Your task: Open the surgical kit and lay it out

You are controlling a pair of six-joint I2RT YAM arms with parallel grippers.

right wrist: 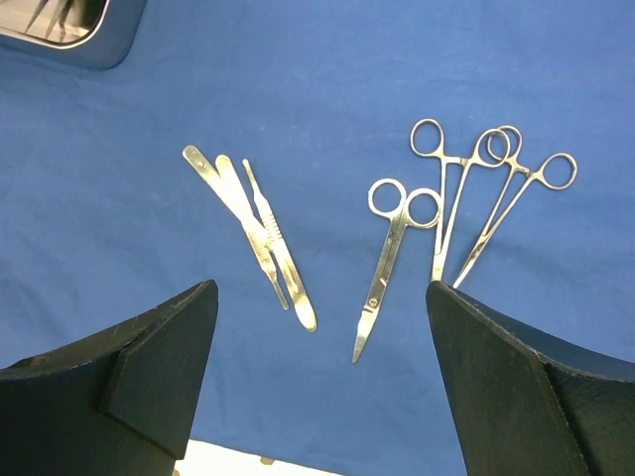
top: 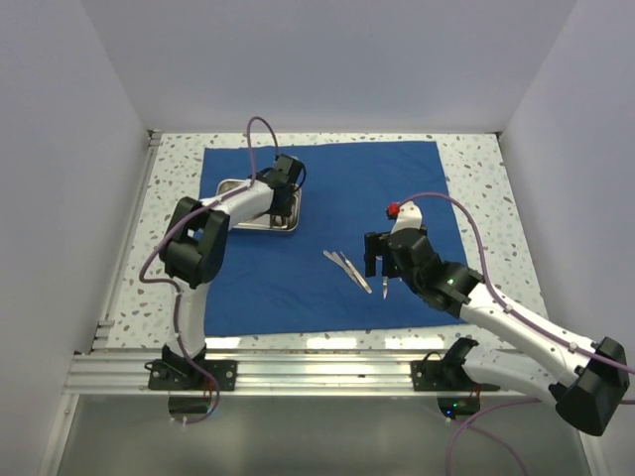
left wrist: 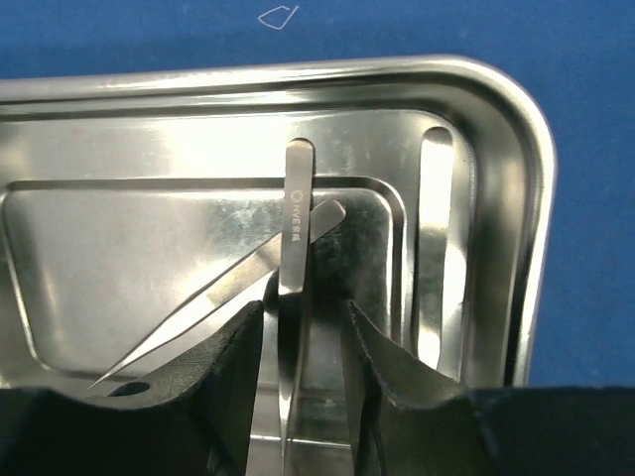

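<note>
Inside the steel tray (left wrist: 437, 74) at the left, two tweezers lie crossed: one upright in view (left wrist: 296, 218) and a slanted one (left wrist: 223, 288) beneath it. A flat steel strip (left wrist: 433, 248) rests along the tray's right side. My left gripper is low over the tray, part open, its fingers on either side of the upright tweezers and apparently not touching them. Above the cloth, my right gripper stands open and empty. In the right wrist view are scissors (right wrist: 390, 253), two clamps (right wrist: 451, 198), and several slim handles and tweezers (right wrist: 238, 203).
Blue cloth (top: 268, 288) covers most of the table. Its far middle and right (top: 377, 174) are bare, as is the front left. The right arm hides part of the cloth's right side in the top view. Tray walls rise around the left gripper.
</note>
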